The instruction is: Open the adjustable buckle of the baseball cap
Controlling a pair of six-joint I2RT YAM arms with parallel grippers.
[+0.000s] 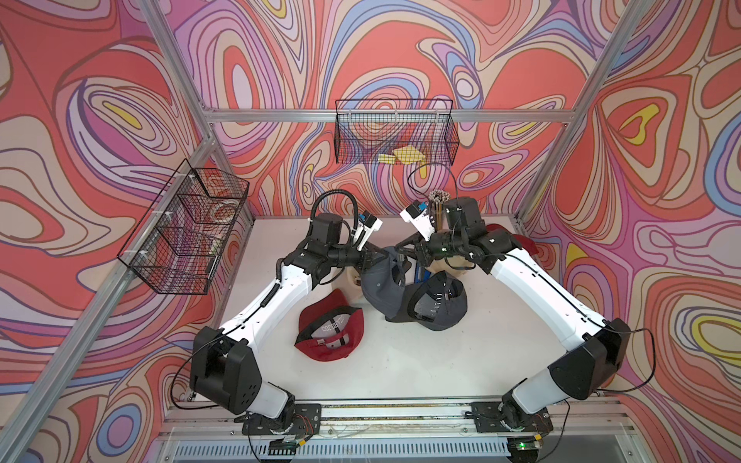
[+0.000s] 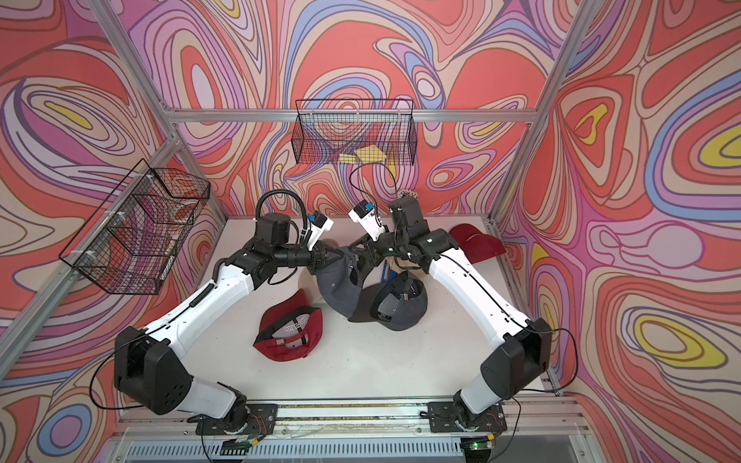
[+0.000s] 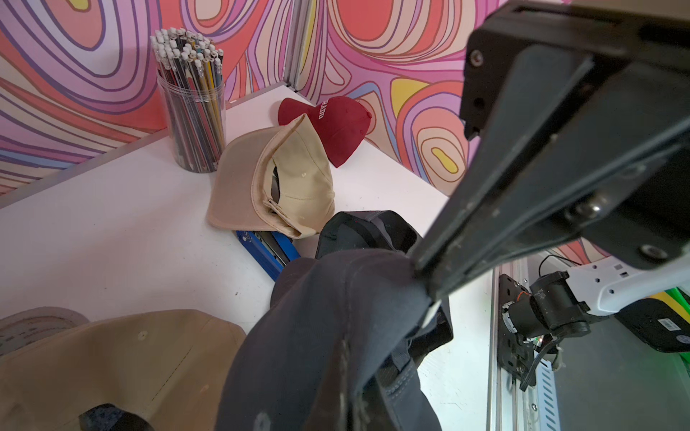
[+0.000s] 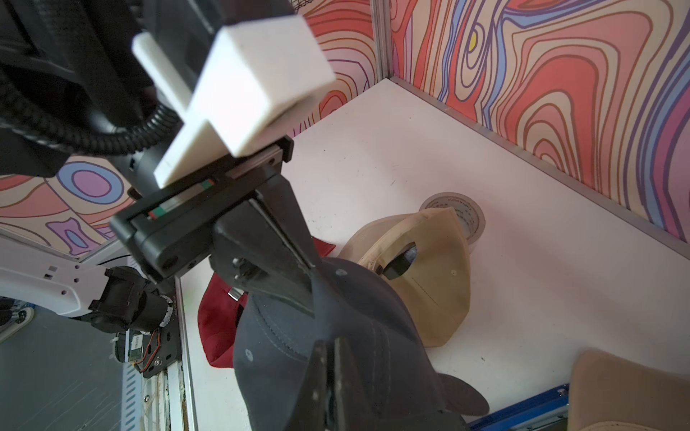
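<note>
The dark grey cap (image 1: 378, 287) hangs above the table's middle between both arms. My left gripper (image 1: 378, 255) is shut on a fold of its cloth, clearest in the right wrist view, where a pinched ridge runs from the left fingers (image 4: 280, 237). My right gripper (image 1: 400, 247) is shut, its tips at the cap's opening; nothing shows held between them. In the left wrist view, a small pale piece (image 3: 430, 314) shows just below the right fingers (image 3: 460, 237). A dark strap (image 2: 353, 271) hangs along the opening. Whether the buckle is fastened cannot be seen.
Another dark cap (image 1: 444, 305) lies upturned to the right, a red cap (image 1: 328, 332) to the left. Behind are tan caps (image 3: 298, 172), a tape roll (image 4: 460, 208) and a pencil jar (image 3: 190, 107). The front table is clear.
</note>
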